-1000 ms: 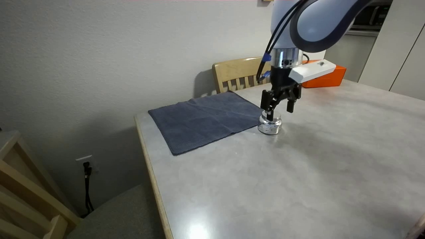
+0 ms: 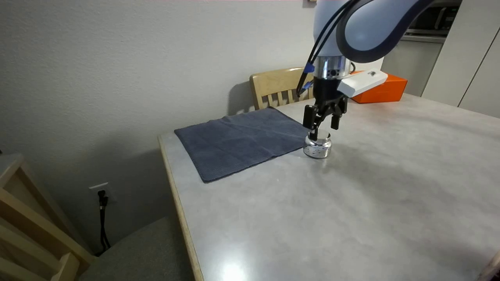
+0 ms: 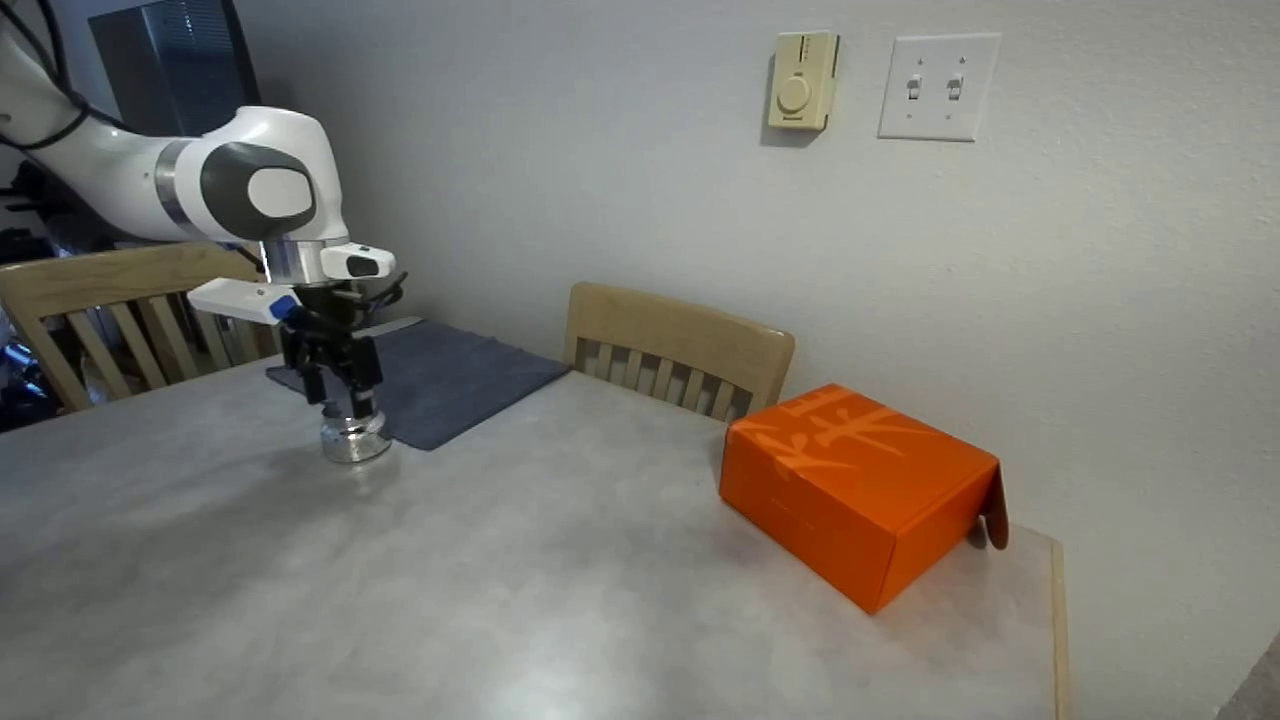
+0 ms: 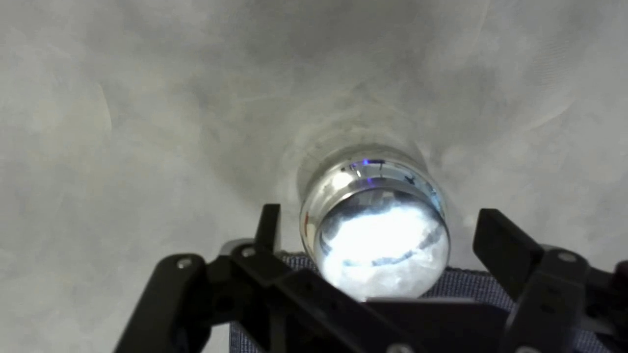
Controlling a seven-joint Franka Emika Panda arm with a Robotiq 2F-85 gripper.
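A shiny silver metal container (image 2: 317, 146) rests upright on the grey table, close beside the dark blue cloth. Directly over it, my gripper (image 2: 324, 130) points down with its fingers spread. In the wrist view the container's bright round top (image 4: 382, 247) shows between the two black fingers, with a gap on either side; nothing is gripped. Exterior view 2 has the container (image 3: 355, 440) under my gripper (image 3: 339, 402) at the left, near the cloth (image 3: 462, 378).
The blue cloth (image 2: 243, 140) lies flat at the table's wall side. An orange box (image 3: 858, 486) stands at the far end of the table, and a wooden chair (image 3: 672, 342) backs against the wall side. Much of the table (image 2: 351, 224) is bare.
In exterior view 1 my gripper has shifted slightly left above the container. The container and cloth have not moved.
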